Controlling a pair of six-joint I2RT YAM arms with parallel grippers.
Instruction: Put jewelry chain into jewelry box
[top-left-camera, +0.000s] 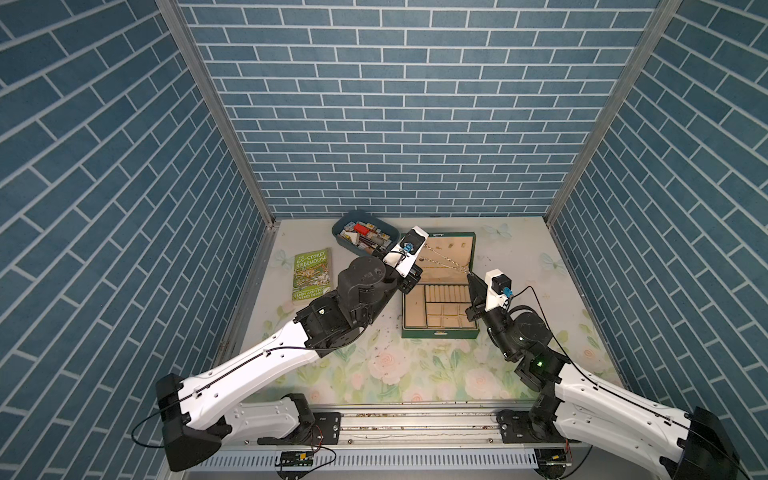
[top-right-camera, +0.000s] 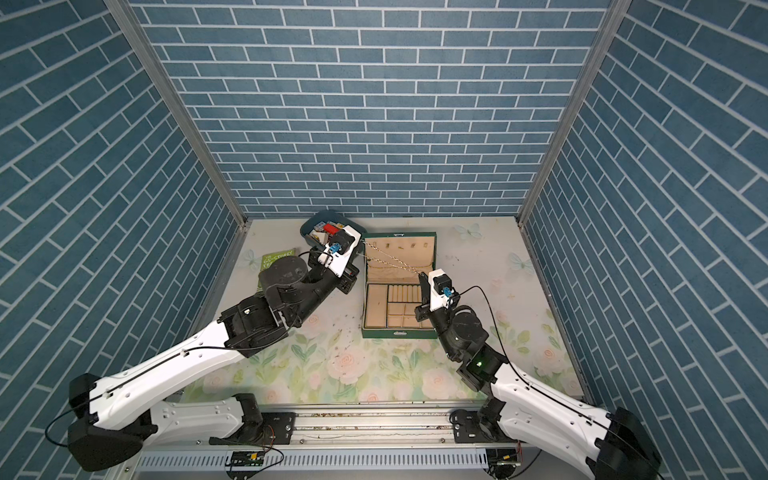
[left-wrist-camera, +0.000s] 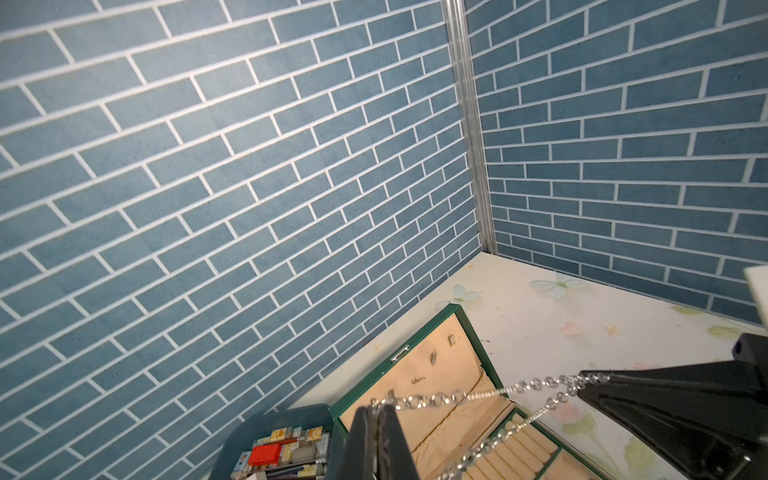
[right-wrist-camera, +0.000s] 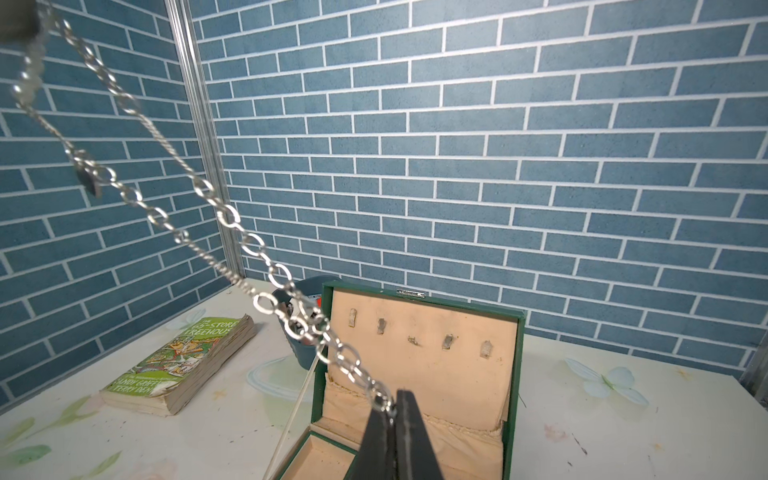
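Note:
A silver jewelry chain (right-wrist-camera: 228, 214) with round links and beads hangs stretched between my two grippers, up in the air over the jewelry box. My left gripper is shut on one end of the chain (left-wrist-camera: 440, 399). On the other end my right gripper is also shut, lower than the left one. The green jewelry box (top-left-camera: 439, 333) stands open on the table, its beige lid (right-wrist-camera: 424, 336) raised at the back and its divided compartments (top-right-camera: 402, 300) in front. Both arms partly cover the box's sides in the top views.
Behind and left of the box stands a dark blue bin (top-left-camera: 357, 214) full of small items. A green book (top-left-camera: 312, 273) lies farther left. Flowered tabletop (top-left-camera: 384, 364) is clear in front of the box and on the right.

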